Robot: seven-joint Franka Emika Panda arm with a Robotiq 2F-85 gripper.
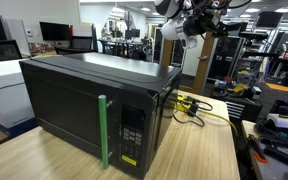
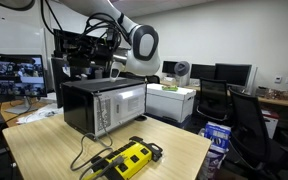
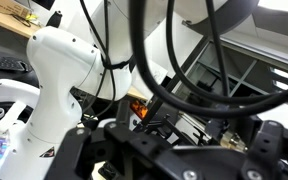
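Observation:
A large black microwave (image 1: 94, 105) stands on the wooden table, door shut, with an upright green handle (image 1: 103, 132) on its front beside the keypad. In the second exterior view, the same microwave (image 2: 109, 105) shows its side and back, with the arm raised above it. My gripper is open and appears as dark parts along the bottom of the wrist view, with no object visible between its fingers. In the first exterior view the arm's wrist end (image 1: 206, 22) is high at the upper right, well clear of the microwave.
A yellow device (image 2: 132, 162) with a dark cable lies on the table beside the microwave. Bare tabletop (image 1: 194, 148) shows to the right of the microwave in the first exterior view. Office chairs (image 2: 254, 120) and shelving stand beyond the table.

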